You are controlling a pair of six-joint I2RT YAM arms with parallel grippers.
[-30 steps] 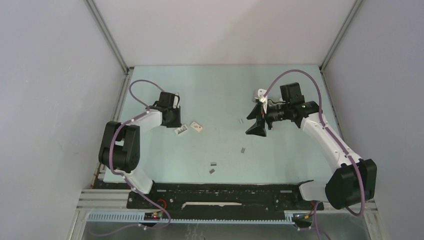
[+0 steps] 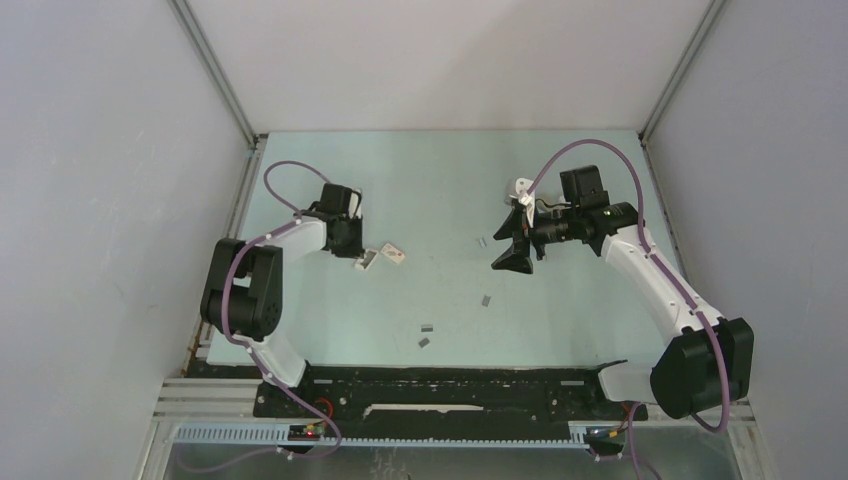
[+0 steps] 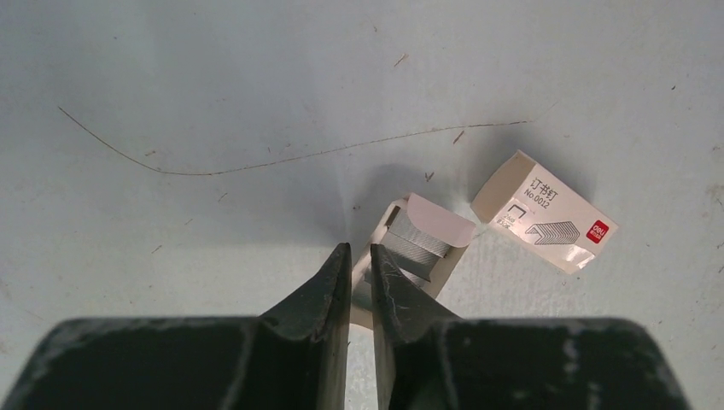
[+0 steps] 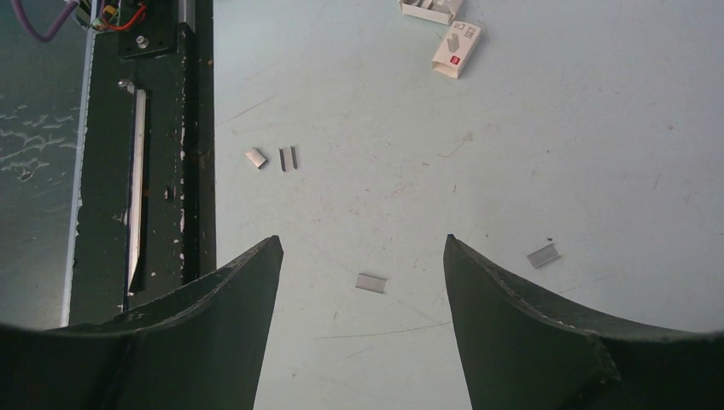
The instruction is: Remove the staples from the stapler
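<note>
My left gripper is at an opened box of staples, its two fingertips a small gap apart over the box's left side; whether they grip the box wall is unclear. Metal staple strips show inside. An open-ended pale staple carton sleeve lies to its right. My right gripper hangs open over the table, nothing between its fingers. A thing mostly hidden under the right arm cannot be identified in the top view.
Several loose staple strips lie on the table, toward the front and middle. The back of the table is clear.
My left gripper has shifted slightly right, and the open box has turned and moved slightly right with it. The right arm is unchanged.
</note>
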